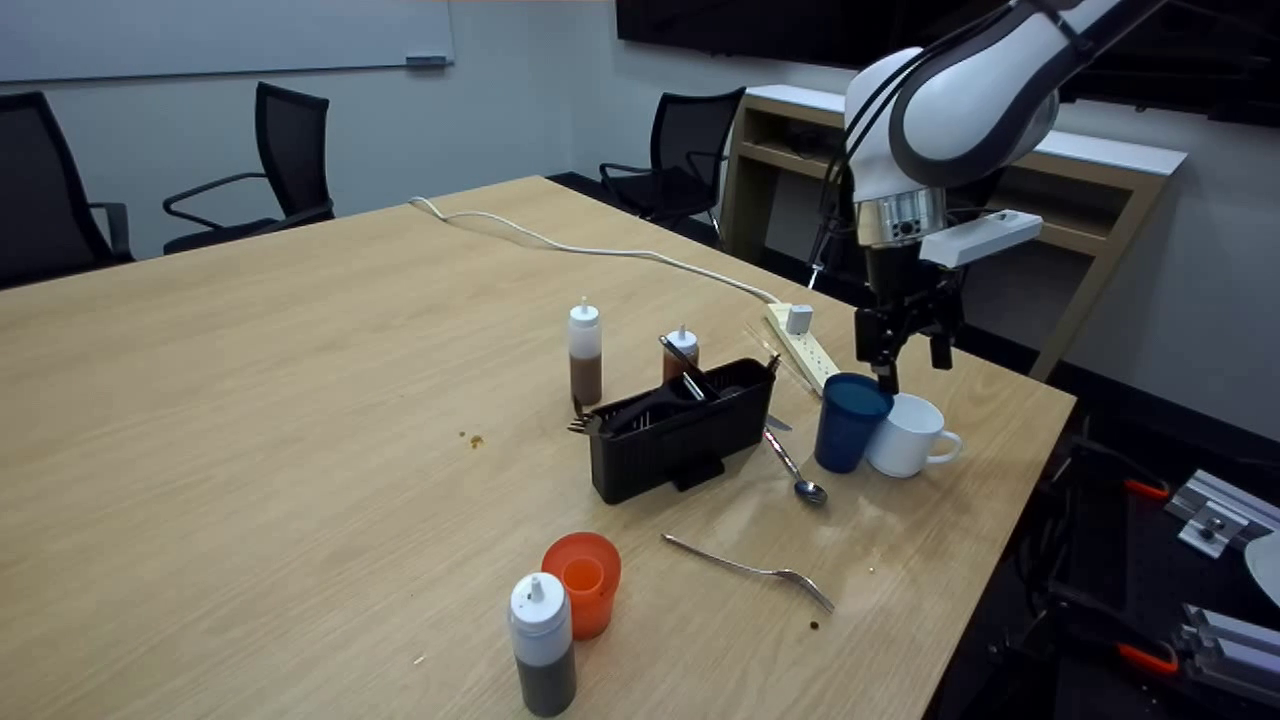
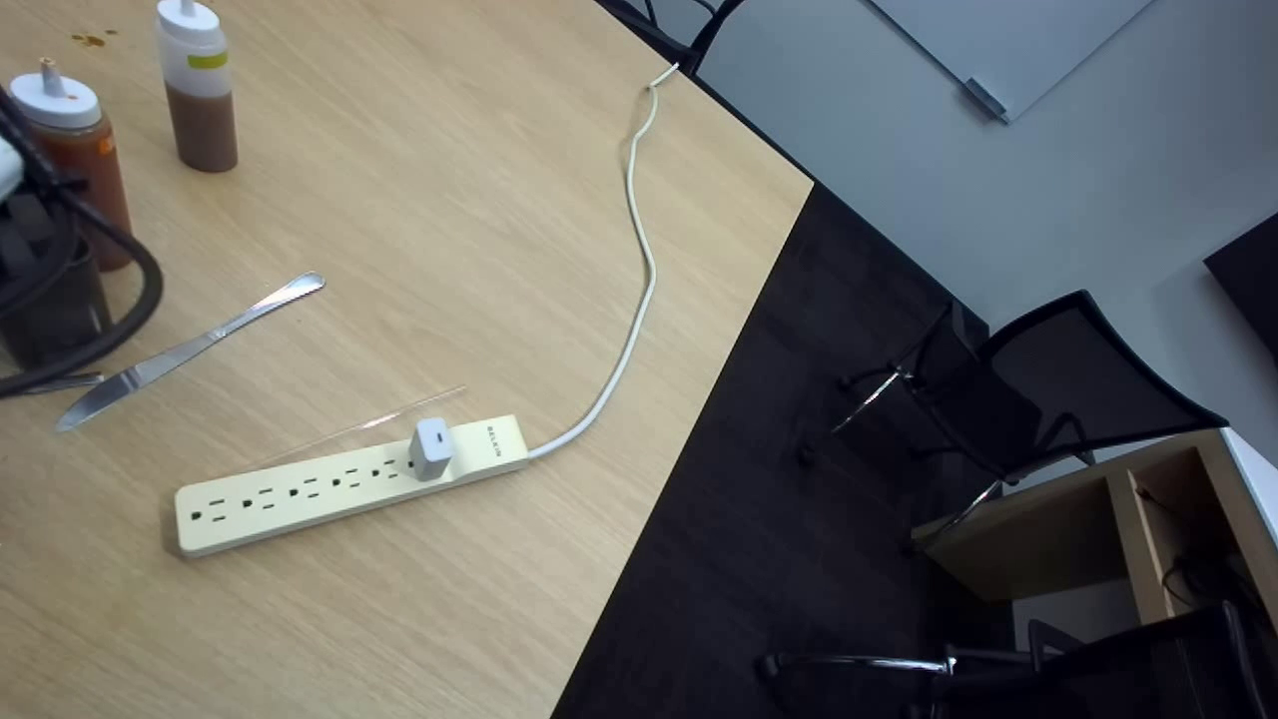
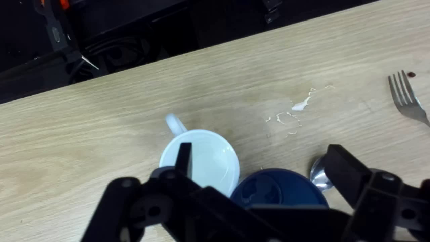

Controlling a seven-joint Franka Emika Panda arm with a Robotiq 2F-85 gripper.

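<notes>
My gripper [image 1: 914, 364] hangs open just above the blue cup [image 1: 852, 422] and the white mug [image 1: 908, 438], which stand upright side by side near the table's right edge. From the wrist, the open gripper has one finger [image 3: 184, 159] across the mug [image 3: 215, 159] and the other finger [image 3: 346, 173] past the cup's far side, over a spoon [image 3: 319, 175]. Between the two shows the rim of the blue cup [image 3: 278, 187], partly covered by the gripper body. No object is held. Exterior view 2 shows neither cup, mug nor fingers.
A black cutlery caddy [image 1: 684, 444] stands left of the cup, with a spoon [image 1: 806, 490] between them. A fork [image 1: 750, 568], an orange cup [image 1: 582, 582] and a sauce bottle [image 1: 542, 648] lie nearer. The power strip [image 2: 347, 485] sits behind. The table's left side is mostly clear.
</notes>
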